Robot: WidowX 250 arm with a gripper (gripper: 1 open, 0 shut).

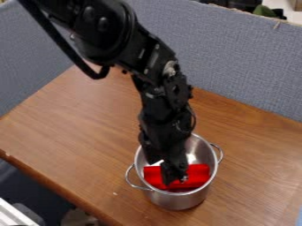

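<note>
A steel pot (178,200) with two wire handles stands on the wooden table at the lower middle. Inside it lies a red cylindrical object (193,180). My black gripper (172,173) reaches down into the pot, its fingertips at the red object. The arm hides the back of the pot, and how far apart the fingers are is hard to see against the dark body.
The wooden table (71,124) is clear to the left and right of the pot. Grey padded walls (242,66) border it at the back and left. A white item sits off the table's edge at the lower left.
</note>
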